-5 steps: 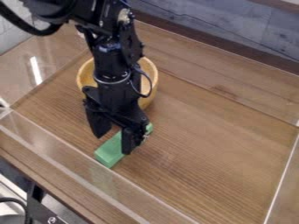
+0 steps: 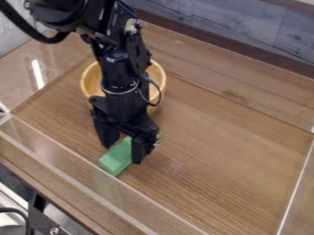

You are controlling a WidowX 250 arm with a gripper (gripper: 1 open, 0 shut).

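Observation:
My black gripper [image 2: 127, 139] is low over the table near its front left, open, its fingers at a green rectangular object [image 2: 116, 162] lying on the wood. The fingers cover part of the green object, and whether they touch it I cannot tell. Behind the arm is a yellow bowl [image 2: 91, 80], partly hidden by it.
The wooden table [image 2: 233, 138] is bare to the right and at the back left. A blue-grey wall [image 2: 258, 27] runs along the back. A dark cable lies off the front left edge.
Over the last second my gripper has shifted slightly downward around the green object. The object and bowl look unmoved.

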